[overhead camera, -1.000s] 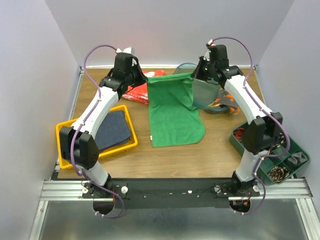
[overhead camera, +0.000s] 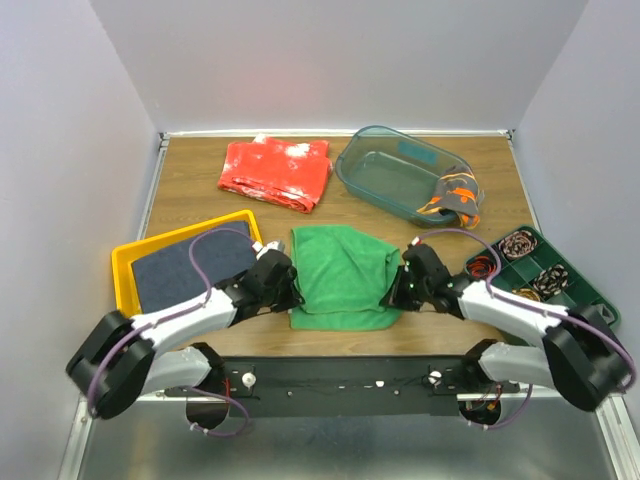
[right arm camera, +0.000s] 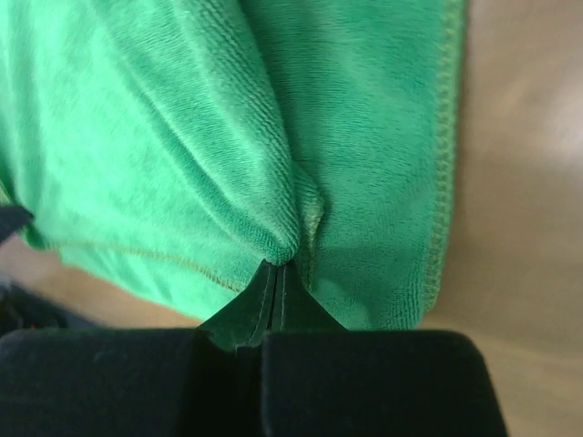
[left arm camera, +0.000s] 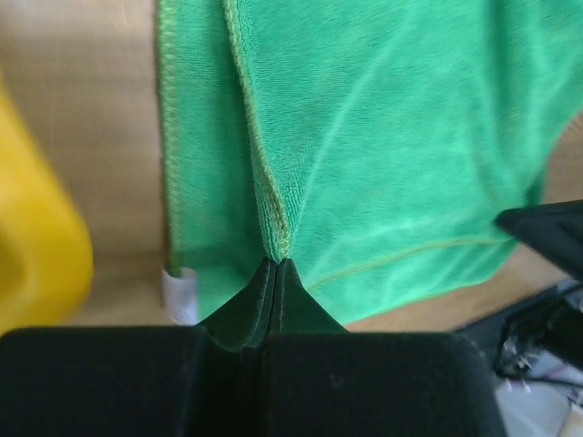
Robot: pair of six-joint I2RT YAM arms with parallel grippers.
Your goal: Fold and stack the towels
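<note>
A green towel (overhead camera: 345, 270) lies on the table between my arms, its upper layer doubled over so that a strip of the lower layer shows at the near side. My left gripper (overhead camera: 298, 299) is at the towel's left side; in the left wrist view its closed fingertips (left arm camera: 278, 273) pinch a stitched edge of the upper layer. Over on the right side, my right gripper (overhead camera: 388, 300) is shut as well, and a rolled fold of the towel (right arm camera: 273, 232) runs into its fingertips. A white tag (left arm camera: 180, 296) sticks out at the towel's left edge.
Left stands a yellow tray (overhead camera: 122, 280) holding a folded dark cloth (overhead camera: 190, 270). Folded red cloth (overhead camera: 275, 170) lies at the back, beside a clear bin (overhead camera: 385, 165) with a grey-orange item. A green divided box (overhead camera: 600, 300) stands right.
Both arms came down and toward the near edge with the towel's raised far edge, doubling it over.
</note>
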